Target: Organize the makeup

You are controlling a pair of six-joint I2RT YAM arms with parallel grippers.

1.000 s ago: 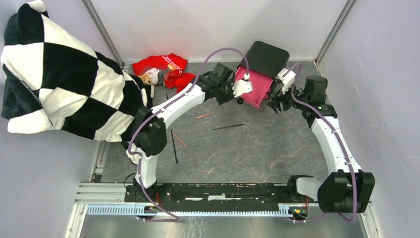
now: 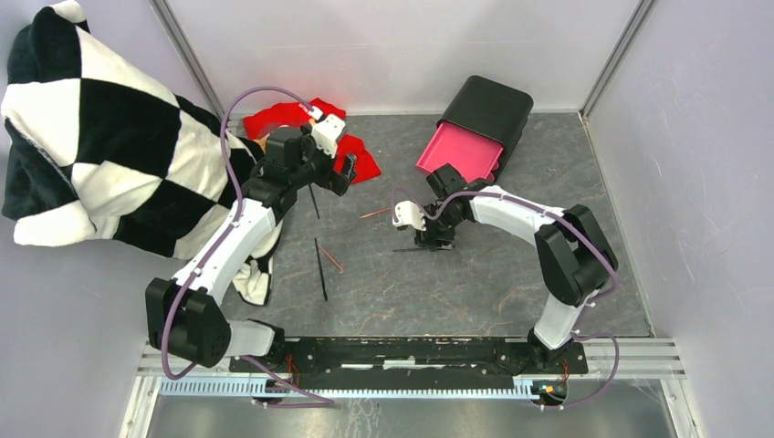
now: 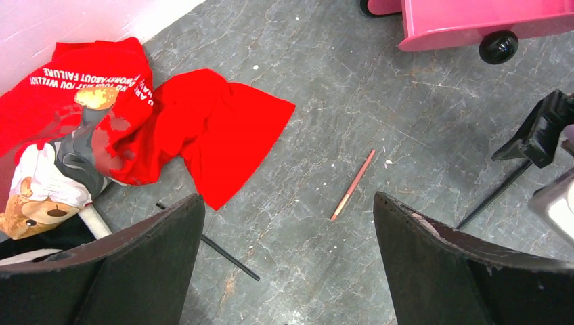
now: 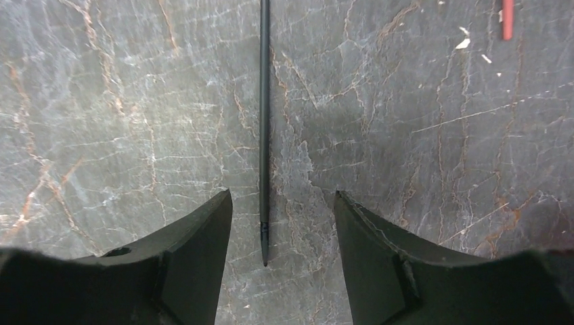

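Observation:
Thin makeup brushes and pencils lie loose on the grey floor: a black brush (image 2: 320,269), a reddish pencil (image 2: 331,259), another reddish pencil (image 3: 352,184), and a black stick (image 3: 230,257). My right gripper is low over a dark brush (image 4: 265,122), which runs between its parted fingertips, not gripped. My left gripper is raised over the upper left of the work area, open and empty. A black case with a pink interior (image 2: 459,151) rests at the back right.
A crumpled red cloth (image 2: 360,157) lies at the back left, beside a large checkered cushion (image 2: 128,137) along the left wall. The front middle and right floor are mostly clear.
My left gripper has moved left, away from the case toward the red cloth. My right gripper has moved left and toward the front, down over the dark brush.

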